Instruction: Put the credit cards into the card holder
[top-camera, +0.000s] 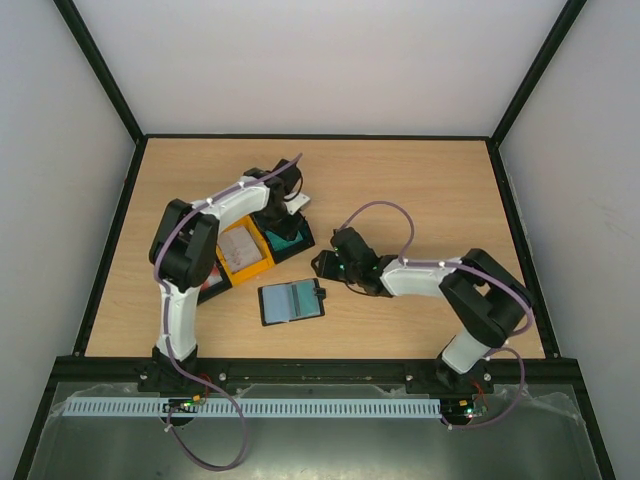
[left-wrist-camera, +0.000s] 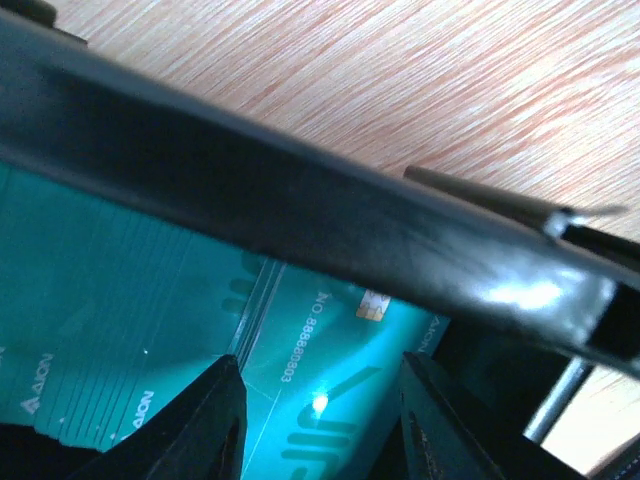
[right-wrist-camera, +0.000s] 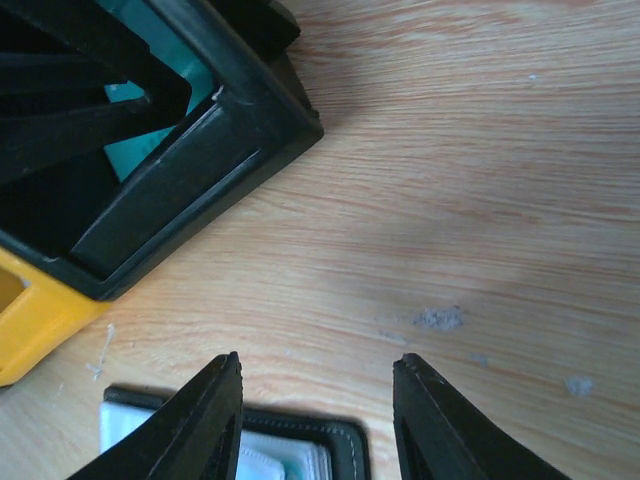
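Observation:
My left gripper is at the back black box of teal cards, fingers parted over the cards; in the top view it covers part of that box. My right gripper hangs open just behind the right end of the card holder, a flat dark case with light blue and teal insides; its top edge shows below the fingertips in the right wrist view. Nothing shows between either pair of fingers.
An orange box with pale cards and a black box with red cards adjoin the teal box on the left. Bare wood fills the right and back of the table.

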